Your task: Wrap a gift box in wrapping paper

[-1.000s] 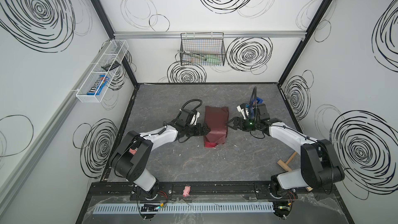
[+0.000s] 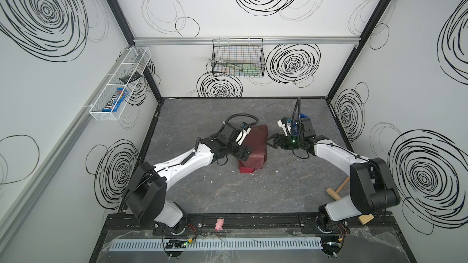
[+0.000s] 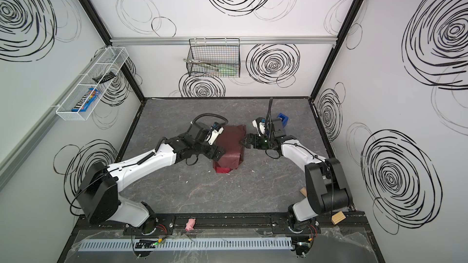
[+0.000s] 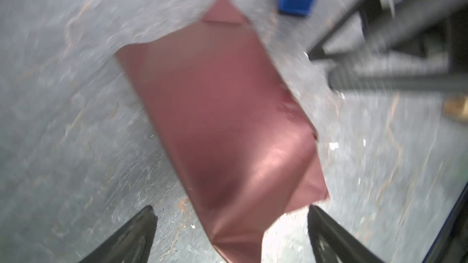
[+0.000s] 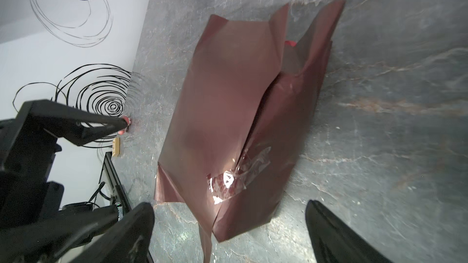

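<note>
A dark red paper-wrapped box (image 2: 253, 143) lies in the middle of the table, with loose flaps at its ends and a bit of bright red showing. The right wrist view shows clear tape (image 5: 234, 177) across a seam and an upright flap (image 5: 319, 34). My left gripper (image 2: 243, 153) hangs over the package's left side, its fingers spread in the left wrist view around a folded corner below them, touching nothing that I can tell. My right gripper (image 2: 273, 141) stands just right of the package, open, with nothing between its fingers.
A blue tool (image 3: 282, 119), probably a tape dispenser, sits behind my right gripper. A wooden mallet (image 2: 334, 193) lies at the front right. Wire baskets (image 2: 238, 56) hang on the walls. The table's left and back left areas are clear.
My left gripper has moved up and to the right over the package. The package has shifted very slightly.
</note>
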